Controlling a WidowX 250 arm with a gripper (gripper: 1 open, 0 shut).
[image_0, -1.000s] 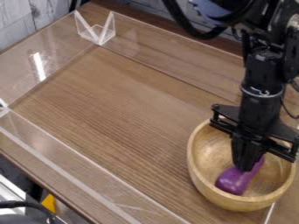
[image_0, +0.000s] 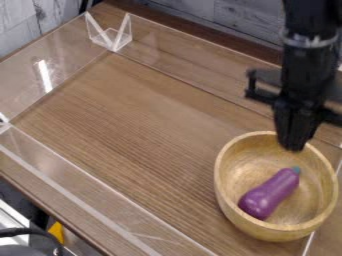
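Observation:
A tan bowl (image_0: 241, 180) sits at the lower right of the table. A purple eggplant-like object (image_0: 271, 194) lies inside it. Above and behind the bowl is my dark gripper (image_0: 289, 134), with nothing seen held; its tips are small and dark, so the state of the fingers is unclear.
A clear plastic V-shaped piece (image_0: 108, 32) stands at the back left. The left and middle of the table are clear. A light grey back wall runs behind the table at the top right.
My gripper has risen and moved back from inside the bowl, uncovering the purple object, which remains in the bowl.

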